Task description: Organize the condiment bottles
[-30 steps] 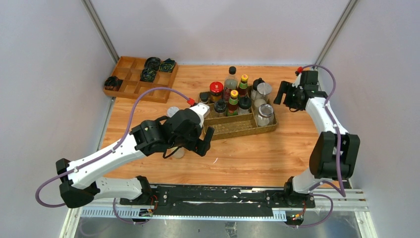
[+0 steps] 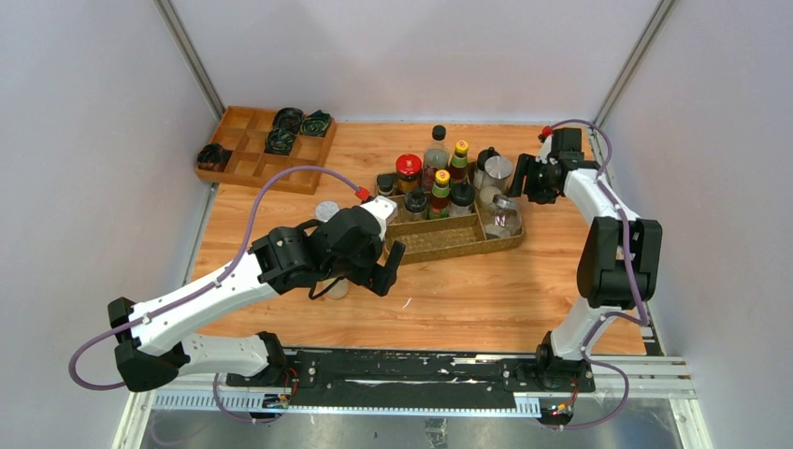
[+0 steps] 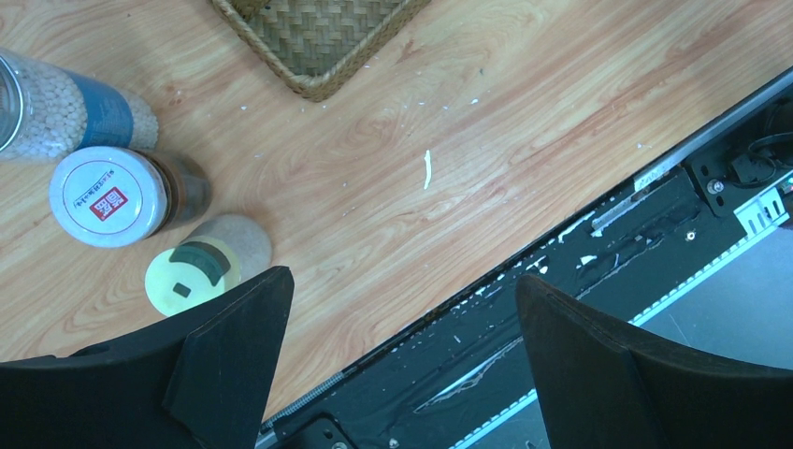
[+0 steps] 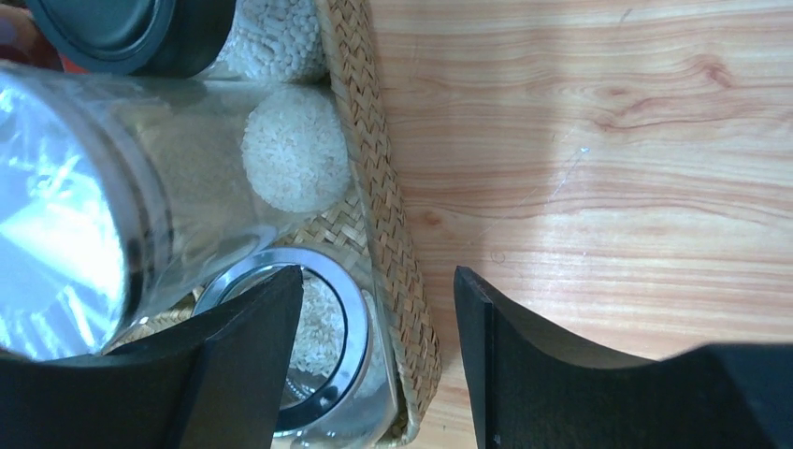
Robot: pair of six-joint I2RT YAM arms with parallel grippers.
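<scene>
A woven tray point(image 2: 439, 245) holds several condiment bottles and jars, with a bare compartment at front left. My right gripper is part open at the tray's right end, above a rice jar point(image 4: 318, 346) with nothing gripped; another clear jar point(image 4: 140, 187) lies across the view beside it. In the top view that jar point(image 2: 505, 217) at the front right looks tilted. My left gripper is open over the table's front left, nothing between its fingers, near three jars: a white-bead jar point(image 3: 56, 108), a white-lidded jar point(image 3: 108, 196) and a pale-lidded jar point(image 3: 234, 243).
A wooden divided box point(image 2: 243, 164) with dark coiled items stands at back left. The table is clear in front of the tray and to its right. Walls border the back and both sides.
My right gripper has moved left toward the tray. The front-right jar has shifted and now looks tilted. The left arm is nearly unchanged.
</scene>
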